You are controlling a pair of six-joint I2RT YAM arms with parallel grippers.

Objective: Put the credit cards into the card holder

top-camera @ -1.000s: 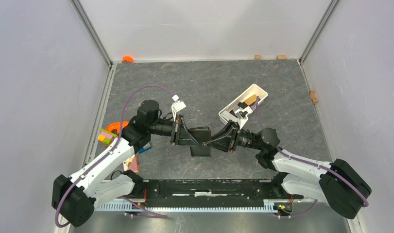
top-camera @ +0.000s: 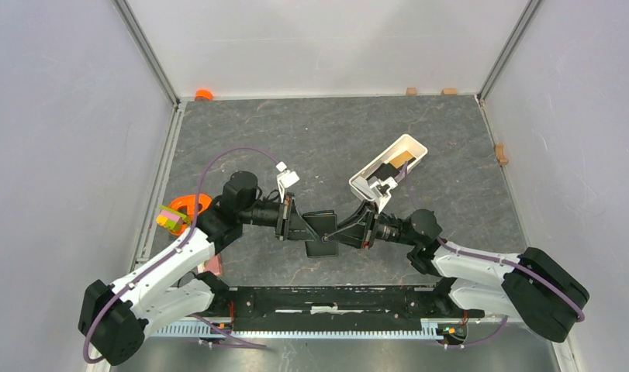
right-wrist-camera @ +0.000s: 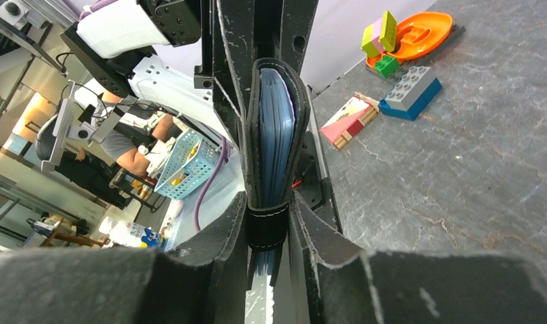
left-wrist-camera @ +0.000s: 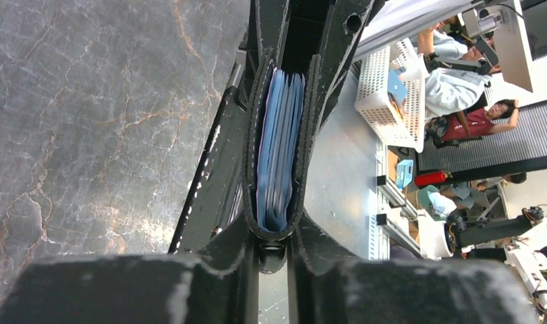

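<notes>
A black card holder (top-camera: 322,239) hangs upright between my two grippers near the middle of the top view. Pale blue card sleeves (left-wrist-camera: 280,145) fan out inside its stitched covers in the left wrist view. My right gripper is shut on the holder, its fingers pressing around a stitched band. From the other side, the left gripper has its fingers close around the holder's near end; how firmly they bear on it cannot be told. No separate card shows in either gripper, and any cards deep inside the holder are hidden.
Behind the right wrist stands a white tray (top-camera: 414,146) with flat dark and tan pieces. At the left lie an orange dish (right-wrist-camera: 425,34) with toy bricks, a grey-and-blue brick (right-wrist-camera: 411,93) and a red-and-white box (right-wrist-camera: 350,120). The back middle of the table is clear.
The holder stays between the grippers.
</notes>
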